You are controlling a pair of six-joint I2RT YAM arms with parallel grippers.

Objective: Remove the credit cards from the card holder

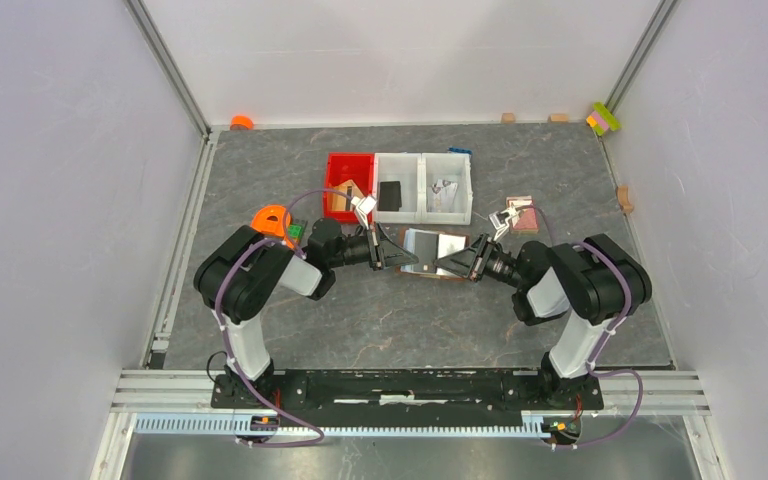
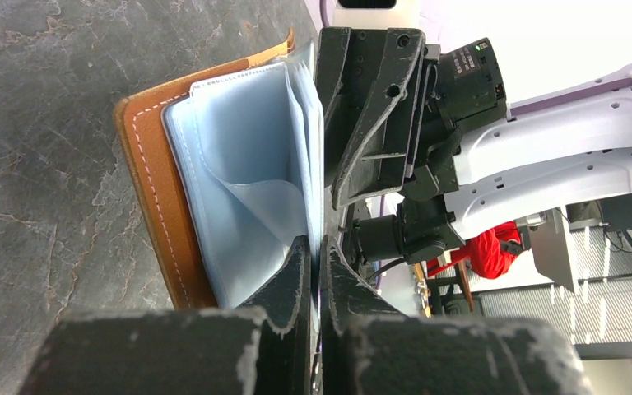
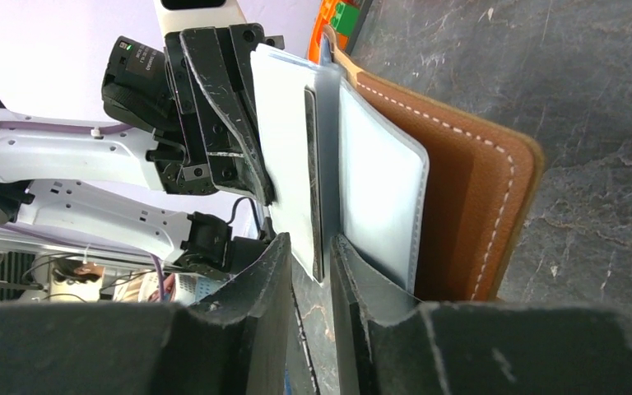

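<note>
The card holder is held spread above the middle of the table, its brown leather cover (image 3: 461, 197) under clear plastic sleeves (image 2: 247, 222). My left gripper is shut on the upright edge of several sleeves. Facing it from the right, my right gripper stands part open, its fingertips on either side of a raised sleeve edge. A dark card edge (image 3: 313, 189) shows along that sleeve, between the right fingers; no grip on it is visible. In the top view, a dark card (image 1: 390, 195) lies in the white bin's left compartment.
Behind the holder stand a red bin (image 1: 350, 158) and a two-part white bin (image 1: 422, 218). An orange toy (image 1: 270, 220) is near the left arm, and a pink box (image 1: 523, 216) is behind the right gripper. The table in front is clear.
</note>
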